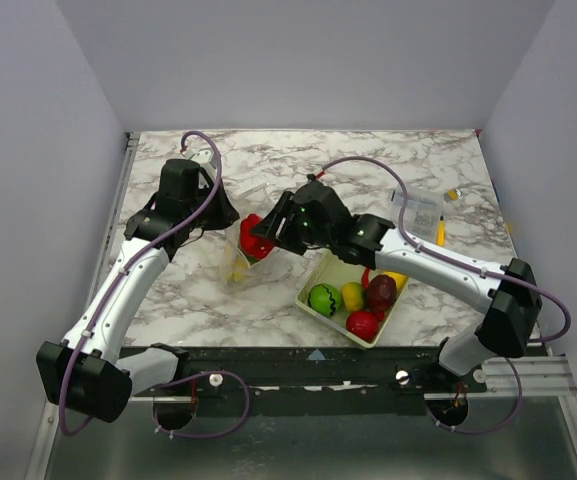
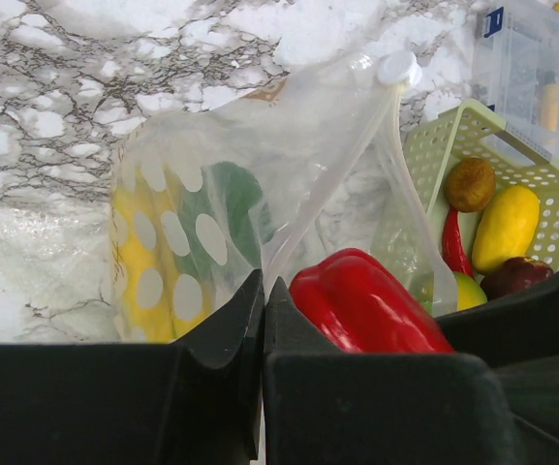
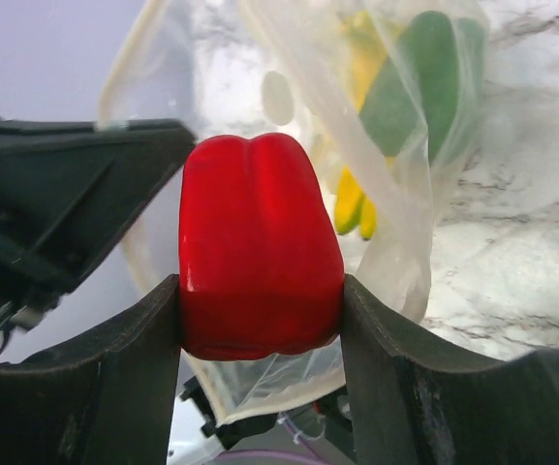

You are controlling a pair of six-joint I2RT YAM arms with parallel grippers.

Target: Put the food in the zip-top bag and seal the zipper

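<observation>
A clear zip top bag [image 2: 298, 126] hangs with its mouth spread, one edge pinched in my left gripper, which is shut on it. Through its wall show a green item [image 2: 235, 199] and yellow food [image 2: 143, 262] lower down. My right gripper [image 1: 280, 228] is shut on a red bell pepper [image 3: 260, 247], one finger on each side. In the left wrist view the pepper's tip is at the bag's opening, just right of my left fingertips. In the right wrist view the bag's rims pass on both sides of the pepper. How deep it sits I cannot tell.
A pale green basket [image 1: 308, 301] with several fruits and vegetables, including a small watermelon [image 1: 324, 299], stands right of the bag. Behind it lies a clear plastic box [image 1: 423, 212]. The marble table is bare at the back and front left.
</observation>
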